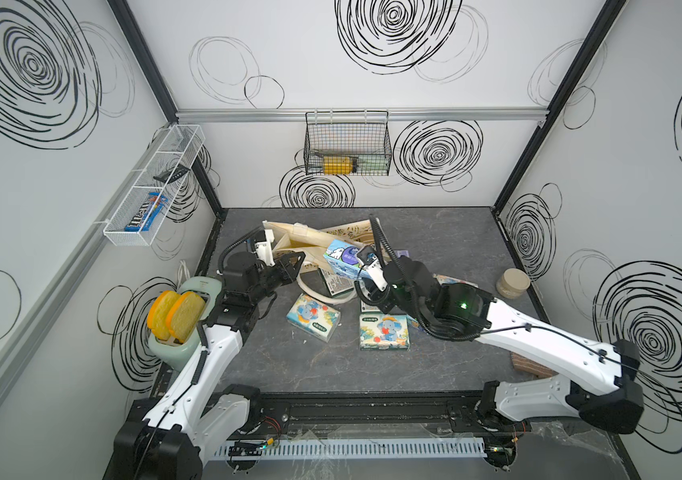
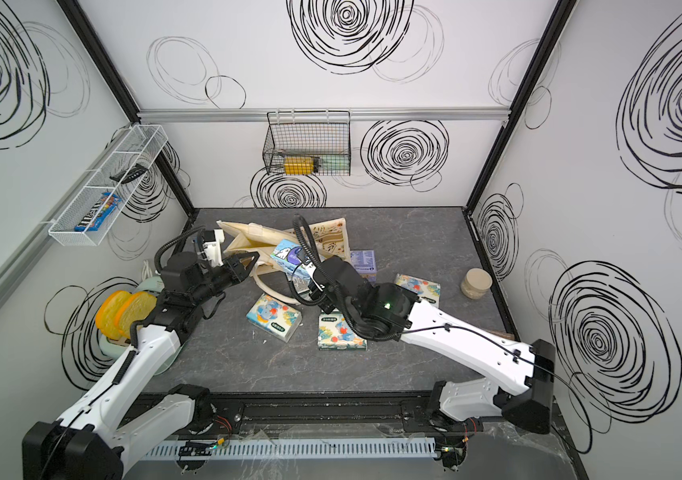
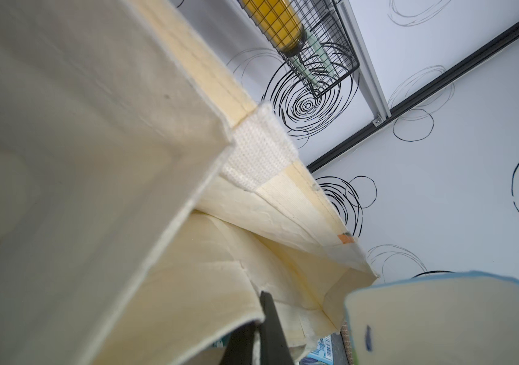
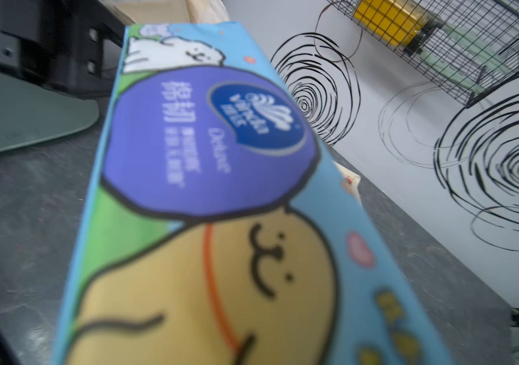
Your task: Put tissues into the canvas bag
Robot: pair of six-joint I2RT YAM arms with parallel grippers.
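Observation:
A cream canvas bag (image 1: 293, 232) lies at the back middle of the table, its mouth gaping. My left gripper (image 1: 297, 262) is at the bag's left front, shut on its cloth edge as far as the left wrist view shows (image 3: 259, 322). My right gripper (image 1: 369, 268) grips a blue tissue pack (image 4: 210, 152) with cartoon animals, held up at the bag's front opening; the fingers are hidden behind the pack. Floral tissue packs (image 1: 313, 317) (image 2: 342, 332) lie on the table in front, another (image 2: 417, 289) at the right, partly behind my right arm in the top left view.
A wooden cylinder (image 2: 476, 283) stands at the right edge. A green container with yellow discs (image 1: 185, 316) is at the left. A wire basket (image 1: 347, 140) hangs on the back wall and a white rack (image 1: 149, 200) on the left wall. The front table is otherwise clear.

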